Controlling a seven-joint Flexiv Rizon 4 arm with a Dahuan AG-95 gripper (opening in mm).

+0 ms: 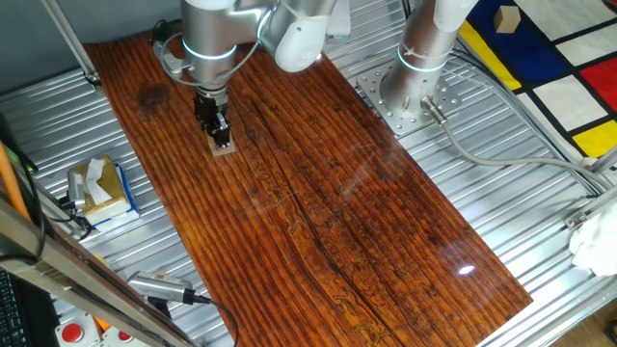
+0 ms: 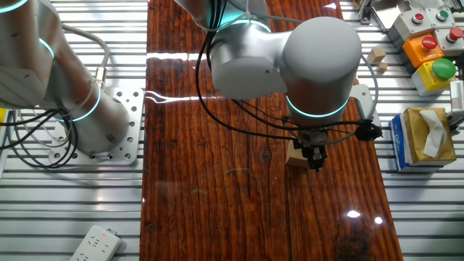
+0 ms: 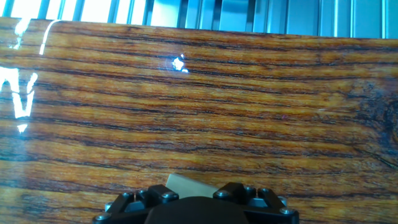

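Observation:
A pale wooden block (image 1: 228, 150) rests on the brown wooden board (image 1: 318, 222), toward its far left part in exterior view 1. My gripper (image 1: 221, 142) points down right at this block and partly covers it. In exterior view 2 the block (image 2: 296, 156) shows beside the dark fingers, mostly behind them. Only a slanted pale edge of the block (image 3: 186, 185) appears in the wrist view, at the bottom between the two fingers. A dark rounded part hides the rest, so whether the fingers press on it cannot be made out.
A tissue box (image 1: 101, 193) stands off the board on the slatted metal table. The metal base of my own arm (image 1: 415, 82) is bolted beside the board's right edge. Control buttons (image 2: 442, 69) and small wooden cubes (image 2: 376, 55) lie off the board. Most of the board is bare.

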